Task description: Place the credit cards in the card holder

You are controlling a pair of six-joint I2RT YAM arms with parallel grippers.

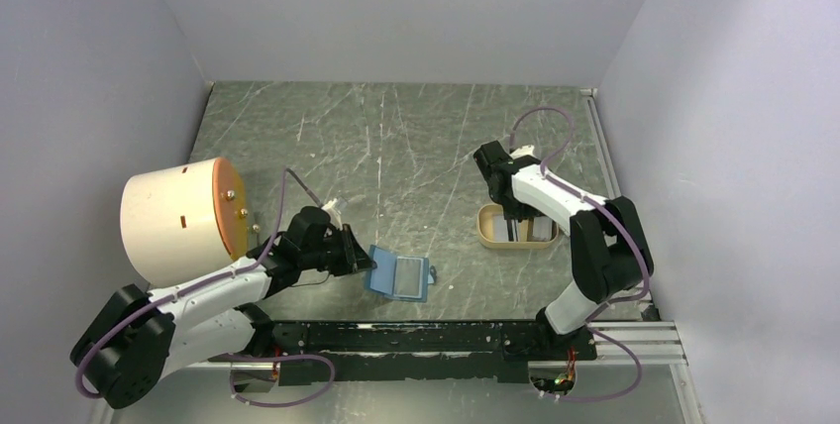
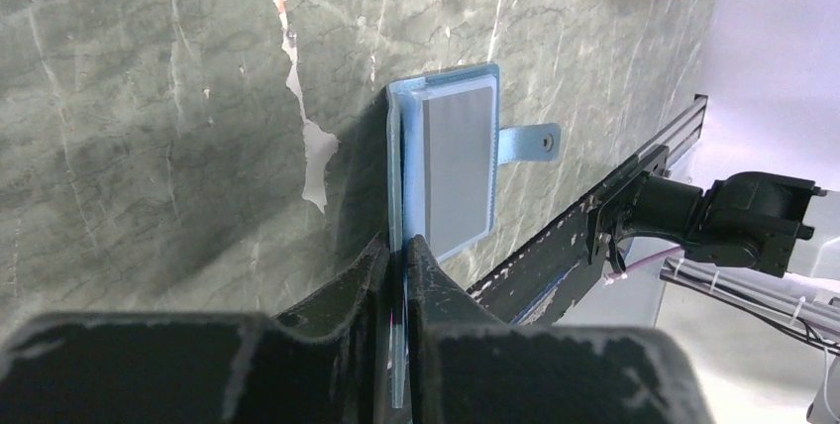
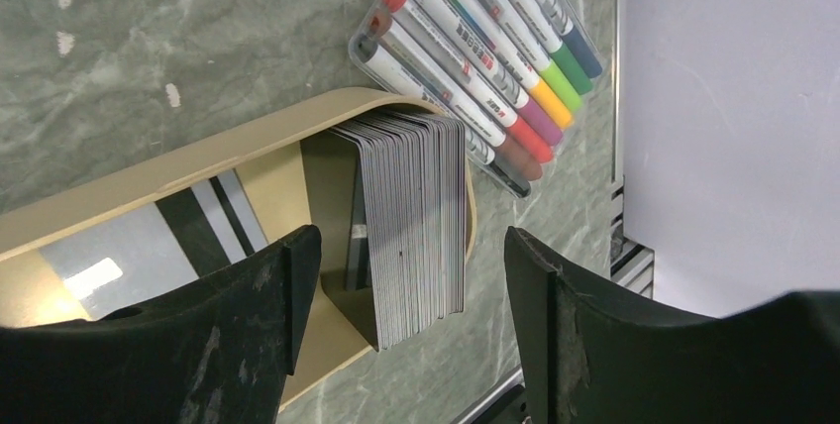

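The blue card holder (image 1: pixel 407 279) lies on the table at front centre, its clear pocket face up and its strap pointing right. My left gripper is shut on the raised cover (image 2: pixel 394 166) of that holder. A stack of grey-edged cards (image 3: pixel 416 226) stands on edge at one end of the tan tray (image 3: pixel 178 161). Over it hovers my right gripper, open, with its fingers (image 3: pixel 302 280) apart on either side of the stack; whether they touch it cannot be told. In the top view the right arm hides part of the tray.
Colored markers (image 3: pixel 475 57) in a clear case lie beside the tray's card end. Another flat card-like item, white and black (image 3: pixel 149 246), lies in the tray. The white cylinder with an orange end (image 1: pixel 178 221) stands at the left. Mid-table is clear.
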